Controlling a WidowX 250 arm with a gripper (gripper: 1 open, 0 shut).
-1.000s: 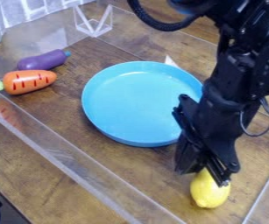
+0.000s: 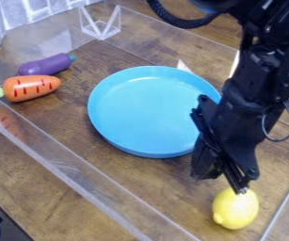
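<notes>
My gripper (image 2: 222, 169) hangs at the right of the camera view, just above and behind a yellow lemon (image 2: 234, 213), near the right rim of a blue plate (image 2: 150, 111). Its fingers look closed, and nothing shows held between them. The lemon lies on the wooden surface at the front right, partly behind the lower tip of the gripper. The plate is empty.
A purple eggplant (image 2: 43, 65) and an orange carrot (image 2: 31, 88) with a green top lie at the left. Clear plastic walls edge the area. Bare wood lies left of and in front of the plate.
The gripper has risen slightly and moved back from the lemon, so that more of the lemon shows. The lemon stays on the surface.
</notes>
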